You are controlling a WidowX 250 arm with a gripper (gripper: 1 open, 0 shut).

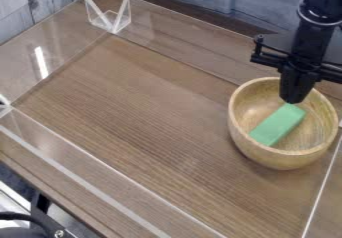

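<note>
My gripper (302,78) hangs from the black arm at the upper right, over the back of a wooden bowl (254,145). It looks shut, with nothing visible between its fingers, though the tips are small and dark. A green block (278,125) lies inside the bowl, below and a little in front of the gripper.
The wooden table (120,112) is largely bare to the left of the bowl. Clear plastic pieces sit at the back left (110,14) and at the left edge. A dark object (24,224) is partly visible at the bottom left.
</note>
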